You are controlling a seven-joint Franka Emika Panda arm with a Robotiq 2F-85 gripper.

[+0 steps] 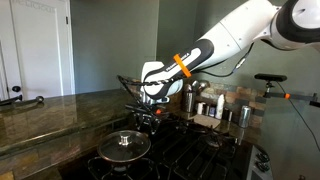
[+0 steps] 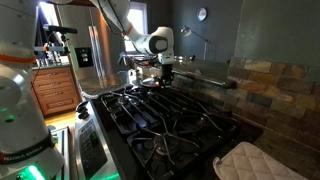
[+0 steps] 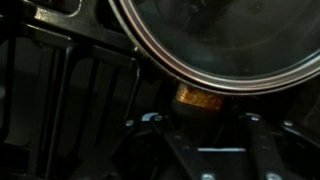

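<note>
A pan with a clear glass lid (image 1: 124, 147) sits on the near left part of the stove in exterior view 1. Its round metal-rimmed lid (image 3: 235, 40) fills the top of the wrist view. From the rim a handle with a copper-coloured collar (image 3: 199, 97) points toward my gripper. My fingers stand apart on either side of the dark handle, the left finger (image 3: 148, 125) clear of it. In exterior view 1 my gripper (image 1: 152, 118) hangs over the burners just behind the pan. Contact with the handle cannot be made out in the dark.
Black grates (image 2: 165, 135) cover the stove, mostly bare on the near side in exterior view 2. A quilted pad (image 2: 255, 163) lies on the counter beside it. Bottles and canisters (image 1: 220, 107) stand behind the stove. A stone counter (image 1: 60, 118) runs along the left.
</note>
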